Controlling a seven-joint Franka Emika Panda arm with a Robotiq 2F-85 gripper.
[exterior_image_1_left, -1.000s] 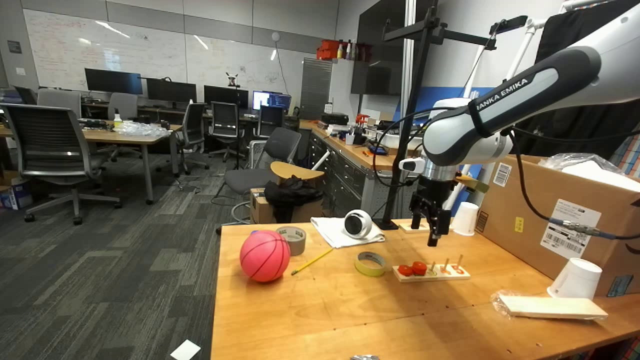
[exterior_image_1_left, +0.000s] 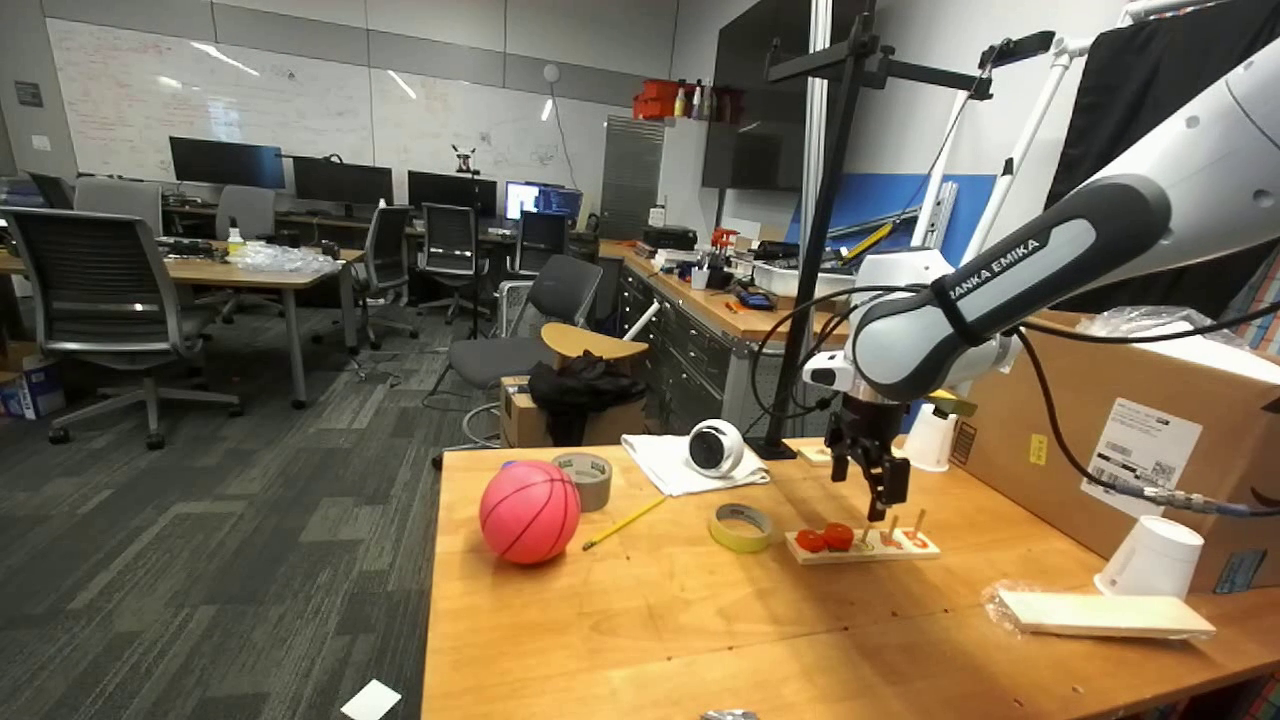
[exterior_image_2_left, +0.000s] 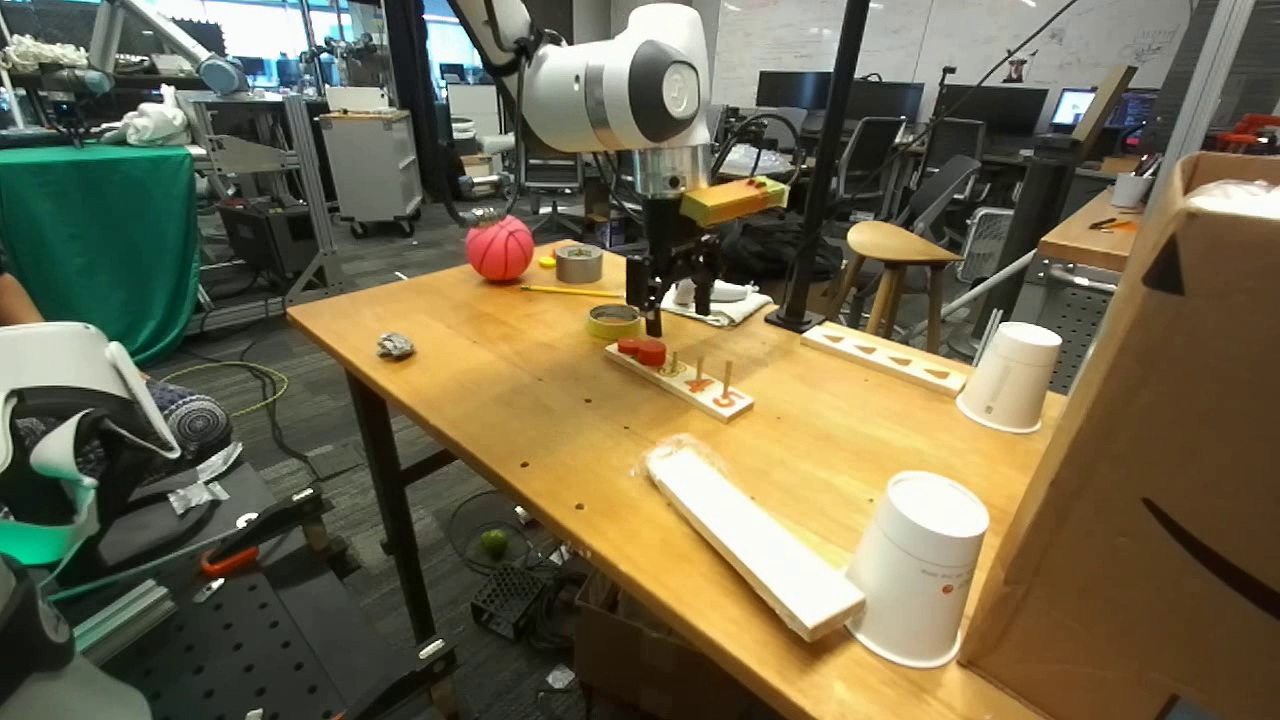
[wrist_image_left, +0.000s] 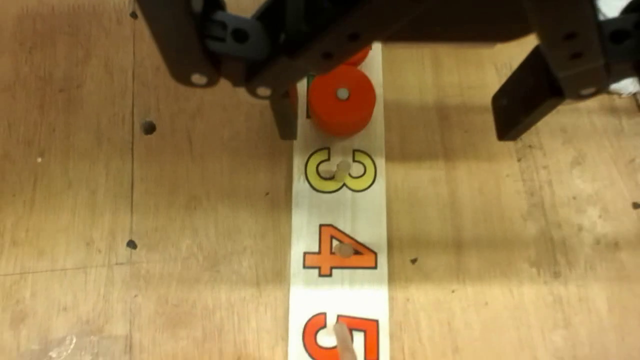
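Observation:
Spread wide, my open gripper hangs over the numbered peg board (wrist_image_left: 339, 210) with nothing between its fingers held. A red disc (wrist_image_left: 343, 102) sits on a peg just before the yellow 3, and part of another red piece shows behind it, mostly hidden by the gripper. In the wrist view one fingertip is close to the left of the disc and the other stands well off to the right. The pegs at 3, 4 and 5 are bare. In exterior view 2 the gripper (exterior_image_2_left: 678, 322) is above the board's red end.
Close to the board lies a yellow tape roll (exterior_image_1_left: 741, 528). A pink ball (exterior_image_1_left: 529, 512), grey tape (exterior_image_1_left: 585, 480) and pencil (exterior_image_1_left: 624, 523) are farther left. White cups (exterior_image_2_left: 921, 570), a wrapped plank (exterior_image_2_left: 750, 534) and a large cardboard box (exterior_image_2_left: 1140, 480) occupy the other side.
Compared with a second ago, the arm has come lower, and the gripper is nearer the board and slightly to the right in exterior view 1. The red pieces have not moved.

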